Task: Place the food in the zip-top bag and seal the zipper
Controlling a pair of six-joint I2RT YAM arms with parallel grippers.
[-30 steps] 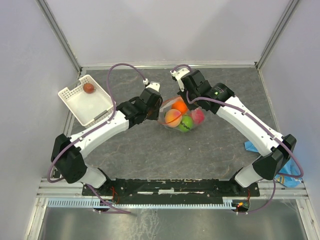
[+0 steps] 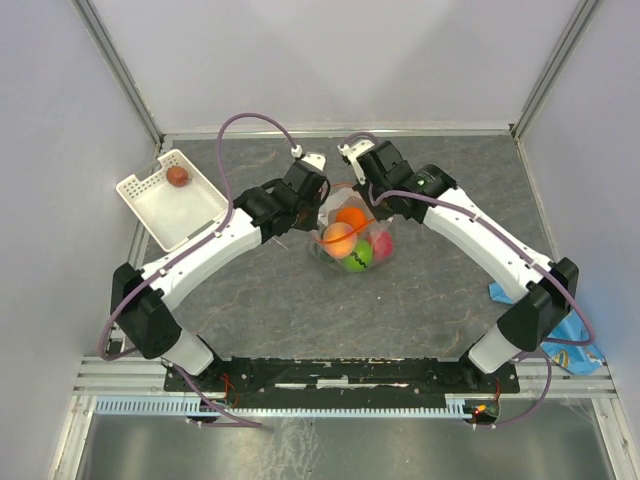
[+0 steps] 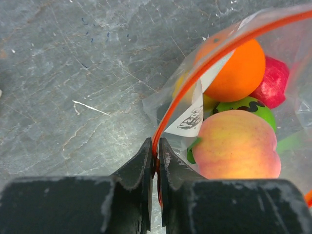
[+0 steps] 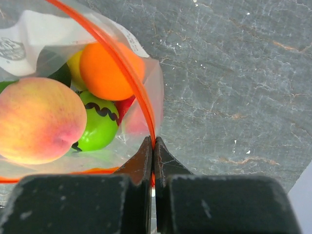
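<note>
The clear zip top bag (image 2: 335, 206) with an orange zipper rim hangs open-mouthed between my two grippers. Inside it lie a peach (image 3: 238, 145), an orange (image 4: 111, 70), a green fruit with dark zigzag marks (image 4: 99, 122), a red item (image 3: 272, 83) and something yellow, partly hidden. At the bag's left corner, my left gripper is shut on the orange rim. On the opposite corner my right gripper is shut too, with the thin orange rim running between its fingertips.
A white tray (image 2: 158, 213) at the left holds one reddish-brown round item (image 2: 177, 176). Blue material (image 2: 570, 345) lies by the right wall. The grey tabletop (image 2: 300, 310) in front of the bag is clear.
Over the last second the bag and fruit shifted slightly left. The right gripper moved slightly left. Both grippers stay at the rim.
</note>
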